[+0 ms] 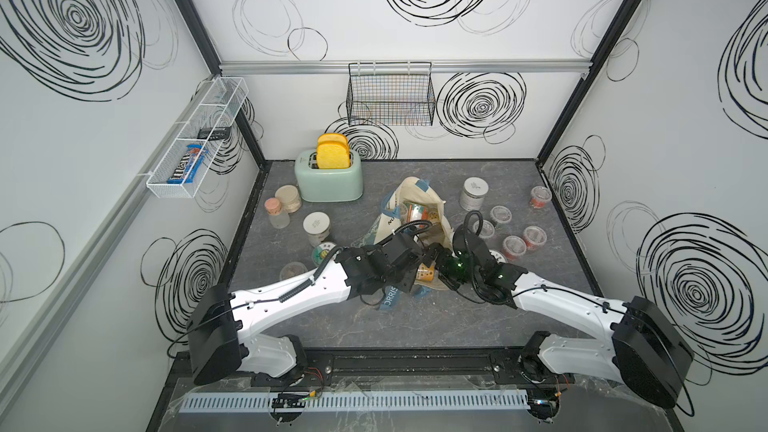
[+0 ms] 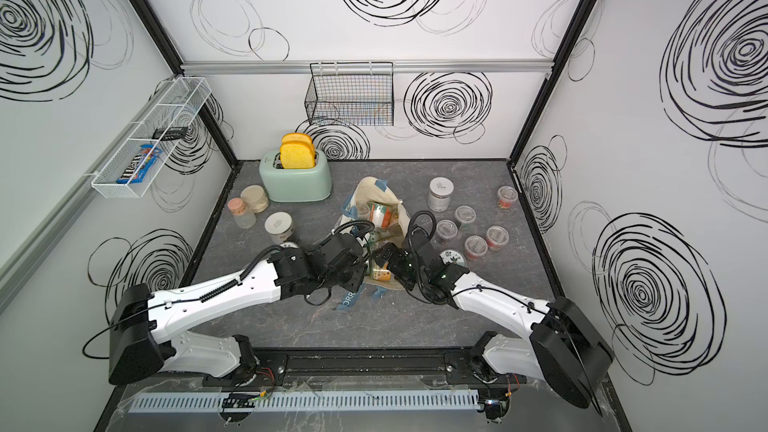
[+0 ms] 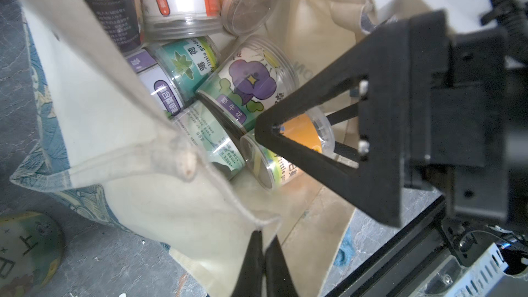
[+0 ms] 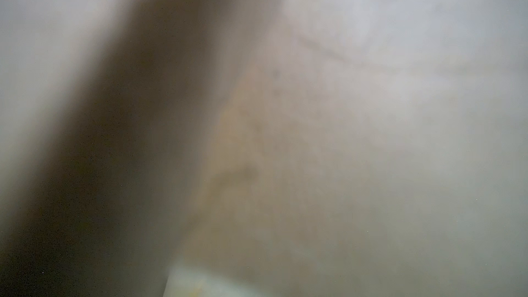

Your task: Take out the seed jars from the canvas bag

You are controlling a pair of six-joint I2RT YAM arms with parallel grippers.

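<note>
The cream canvas bag (image 3: 93, 143) lies open at the centre of the counter with several seed jars inside, among them a purple-flower jar (image 3: 247, 82), a green one (image 3: 184, 60) and an orange-labelled jar (image 3: 297, 148). In the left wrist view my left gripper is shut at the bag's near edge, the cloth fold at its tips. My right gripper reaches into the bag over the orange jar; whether it grips anything is hidden. The right wrist view is too blurred to read, mostly pale surface and a dark band.
Several jars stand right of the bag (image 1: 514, 247) and others at the left (image 1: 316, 226). A mint toaster (image 1: 328, 184) with bread is at the back left. Wire baskets hang on the back (image 1: 390, 104) and left walls. The front of the counter is fairly clear.
</note>
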